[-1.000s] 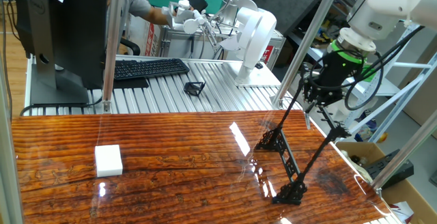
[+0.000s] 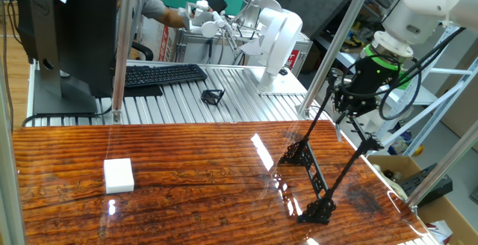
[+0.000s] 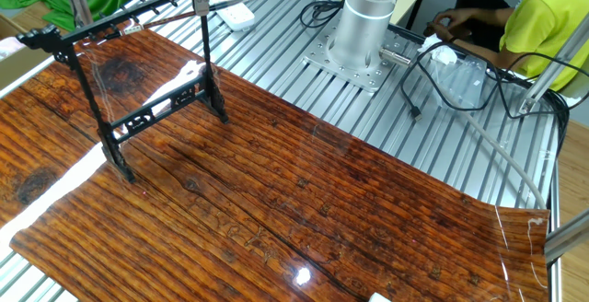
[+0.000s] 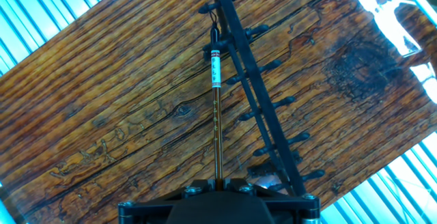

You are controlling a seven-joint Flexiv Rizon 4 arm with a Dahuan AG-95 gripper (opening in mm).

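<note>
A brush with a brown handle (image 4: pixel 218 135) and a white label (image 4: pixel 216 70) reaches straight out from my gripper, which is shut on it in the wrist view. At its far end, a thin dark cord loop (image 4: pixel 214 20) lies close to a peg of the black rack (image 4: pixel 249 63); whether it is hooked over the peg I cannot tell. Exterior view 2 has the labelled handle (image 3: pixel 134 29) alongside the top bar of the rack (image 3: pixel 158 113), with my gripper (image 3: pixel 203 5) at the bar's right end. The rack stands upright on the wooden board.
A white block (image 2: pixel 119 175) rests on the left of the wooden board (image 2: pixel 202 155). Behind the board are a keyboard (image 2: pixel 164 75) and a white fan (image 2: pixel 276 39). Much of the board between block and rack is clear. Metal posts (image 2: pixel 125 43) rise around the table.
</note>
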